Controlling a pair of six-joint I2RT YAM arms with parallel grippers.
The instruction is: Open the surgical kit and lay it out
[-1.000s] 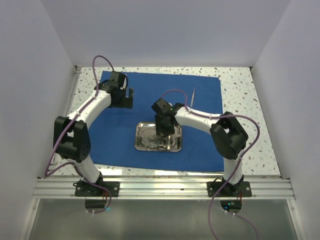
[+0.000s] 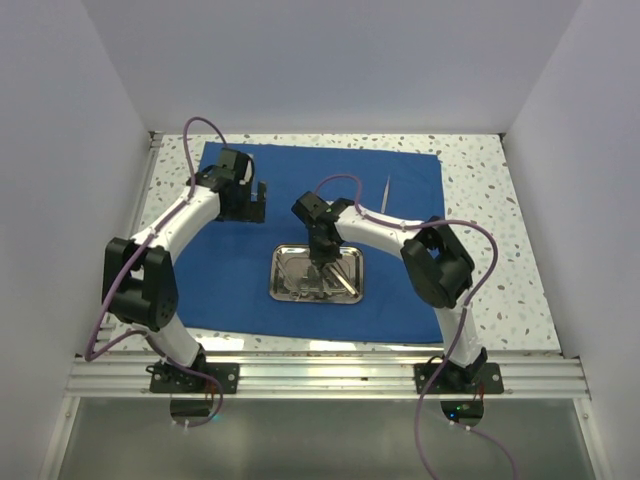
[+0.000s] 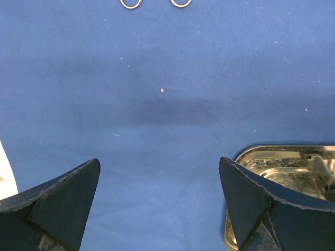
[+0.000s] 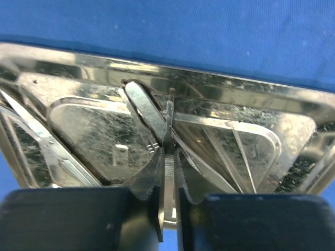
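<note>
The shallow metal tray (image 2: 273,275) lies on the blue drape (image 2: 215,290) with several instruments inside. Over it, my right gripper has its fingers close together on either side of a slim metal instrument (image 4: 169,130); whether they press on it is unclear. In the tray, forceps-like metal handles (image 4: 144,107) cross beneath that instrument, and scissors (image 4: 49,141) lie to the left. My left gripper is open above bare drape, left of and behind the tray, with nothing between its fingers. Two metal finger rings (image 3: 131,3) show at its view's top edge.
A thin straight instrument (image 2: 386,193) lies on the drape behind the right arm. The drape is bare in front of the tray and at its left. Speckled table (image 2: 500,240) shows around the drape.
My right gripper has shifted slightly left over the tray. The pale handle near it has turned from roughly straight to slanted. The left arm has barely moved.
</note>
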